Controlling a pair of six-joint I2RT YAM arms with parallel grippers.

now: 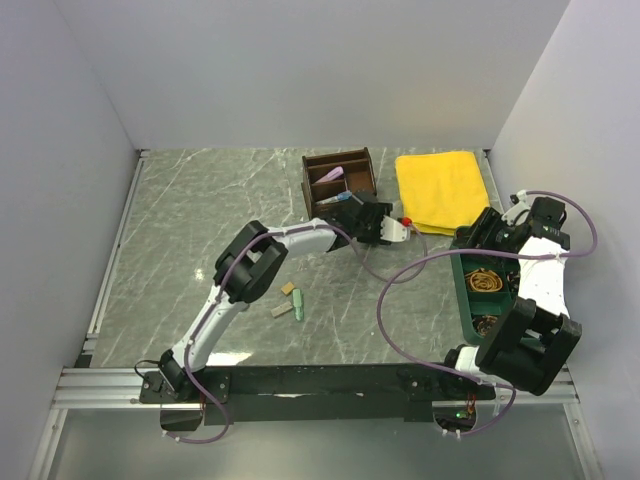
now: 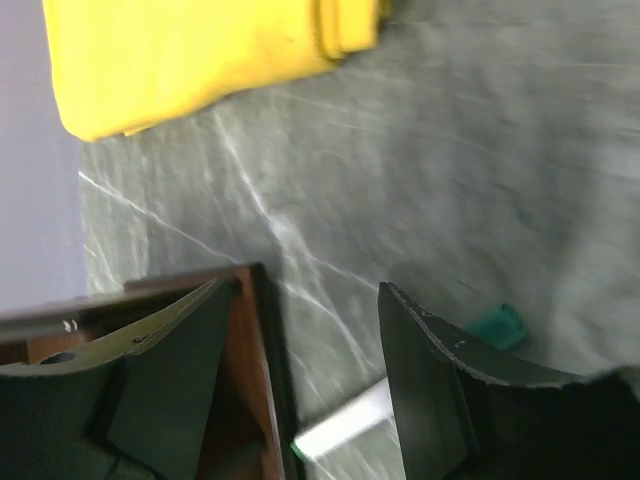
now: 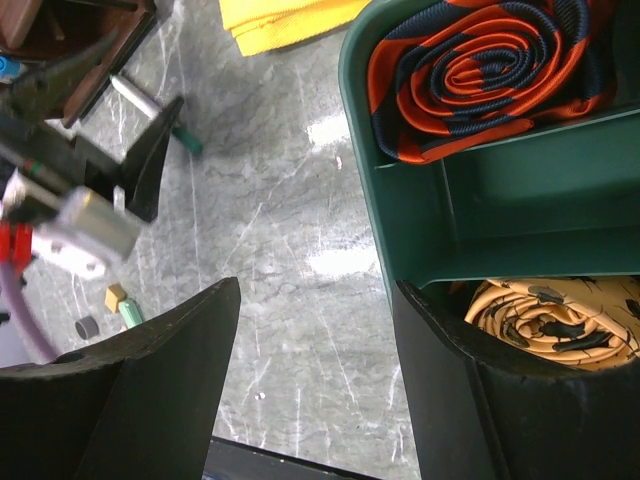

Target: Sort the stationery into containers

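My left gripper stands open over a white pen with a green cap on the marble table, beside the brown divided organizer; the pen also shows in the right wrist view (image 3: 140, 98). The organizer (image 1: 340, 160) holds purple and blue items. At the front middle lie a green item (image 1: 297, 305), a light block (image 1: 282, 309), a small yellow block (image 1: 288, 288) and a dark cylinder (image 3: 87, 328). My right gripper is parted, empty, above the left edge of the green bin (image 3: 362, 200).
A yellow cloth (image 1: 440, 185) lies at the back right. The green bin holds rolled striped and tan fabric (image 3: 460, 70). The left of the table is mostly clear. Purple hoses loop from both arms.
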